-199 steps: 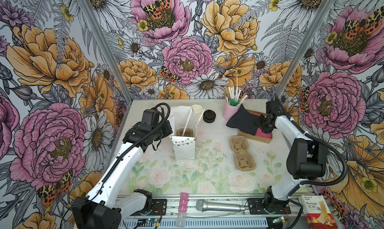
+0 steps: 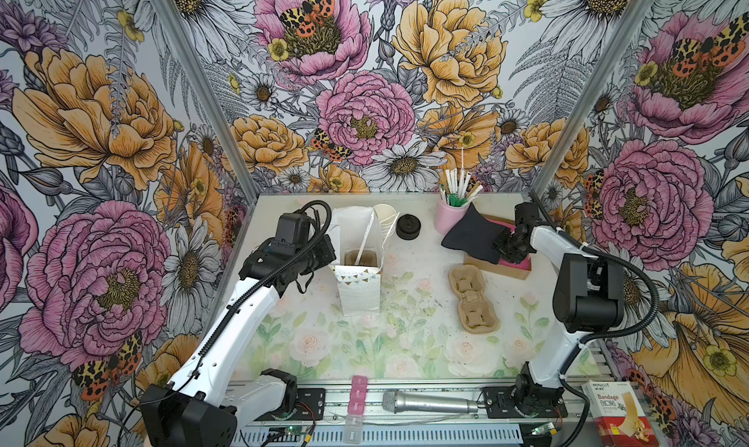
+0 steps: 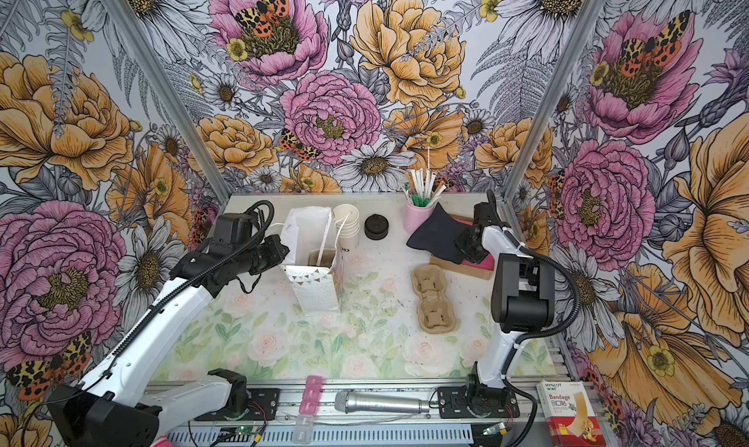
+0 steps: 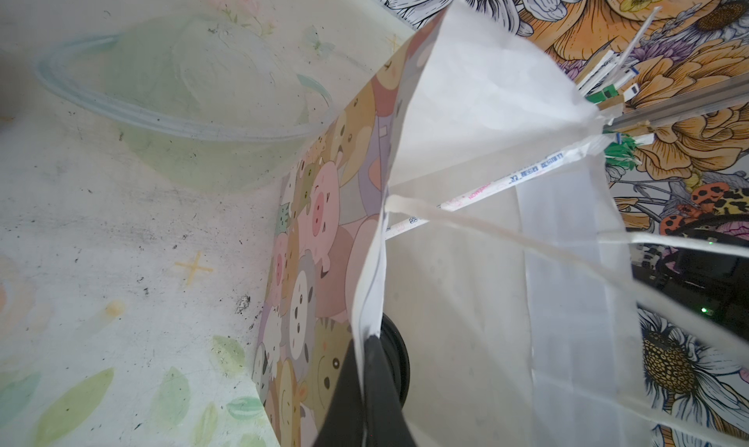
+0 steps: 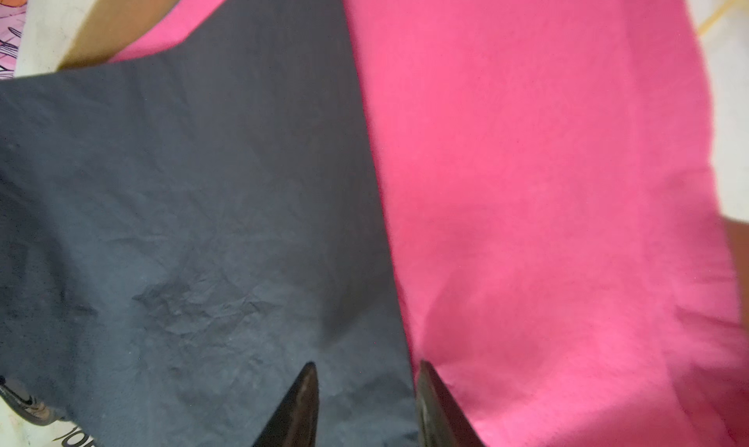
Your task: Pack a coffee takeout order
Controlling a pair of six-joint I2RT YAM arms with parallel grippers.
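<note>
A white paper bag (image 2: pixel 357 291) stands upright and open at left of the table, with brown cardboard and a wrapped straw (image 4: pixel 507 181) showing inside. A black lid (image 4: pixel 398 353) shows beyond the bag's edge in the left wrist view. My left gripper is shut on that thin edge, pinching the bag's wall. Black napkins (image 5: pixel 234 213) lie over pink napkins (image 5: pixel 522 166) at the back right. Right over the black sheet's edge, my right gripper has its fingers apart; whether they touch the paper is unclear.
A pink cup of straws (image 2: pixel 450 215), a black lid (image 2: pixel 407 227) and stacked cups (image 3: pixel 347 220) stand along the back. An empty cardboard cup carrier (image 2: pixel 473 298) lies right of centre. The front of the table is clear.
My right gripper has shifted slightly left and down over the napkins, its arm swinging left. The left arm and the bag have stayed still.
</note>
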